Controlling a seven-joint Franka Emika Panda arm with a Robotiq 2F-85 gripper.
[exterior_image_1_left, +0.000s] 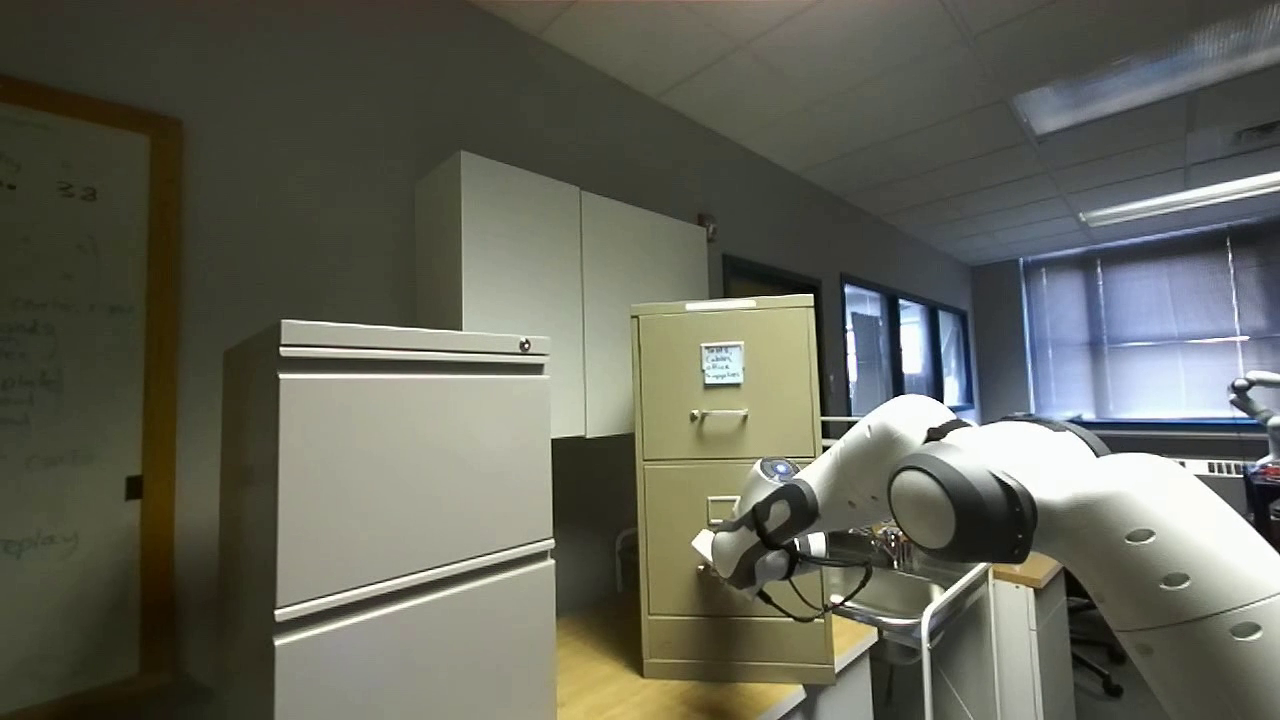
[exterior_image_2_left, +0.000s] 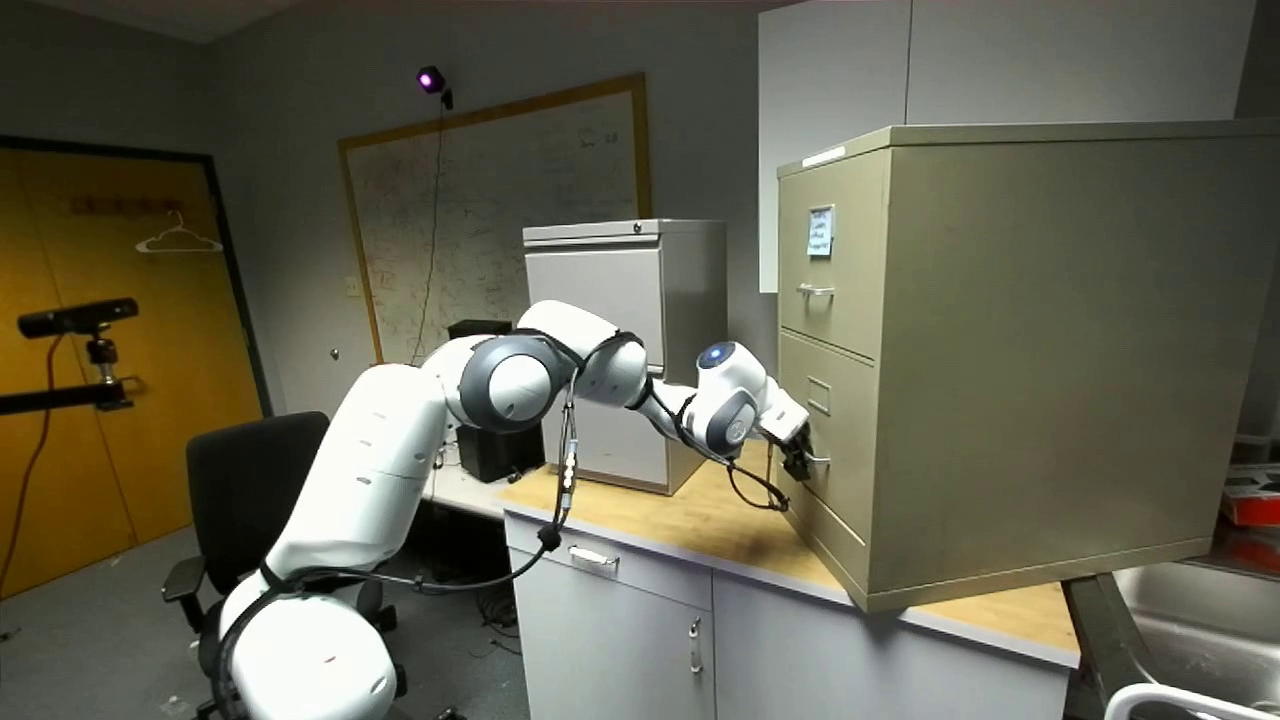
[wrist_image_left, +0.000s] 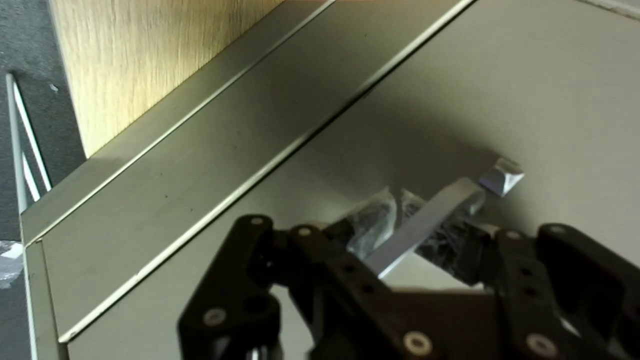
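The tan two-drawer filing cabinet (exterior_image_2_left: 1044, 360) stands on a wooden counter, both drawers flush with its front. On its lower drawer (exterior_image_1_left: 672, 588) is a metal bar handle (wrist_image_left: 414, 231), seen close up in the wrist view. My gripper is shut on that handle, one tape-wrapped finger (wrist_image_left: 373, 225) on either side of the bar. The handle's silver end piece (wrist_image_left: 502, 176) shows just beyond the fingers. In exterior view 2 my gripper (exterior_image_2_left: 801, 456) meets the drawer front from the left; in exterior view 1 the hand itself hides the grip.
A grey cabinet (exterior_image_1_left: 414, 480) stands to the left of the tan one. The wooden counter (exterior_image_2_left: 672, 528) is bare in front of it. A sink (exterior_image_1_left: 894, 594) lies on the right. The upper drawer's handle (exterior_image_1_left: 720, 414) is free.
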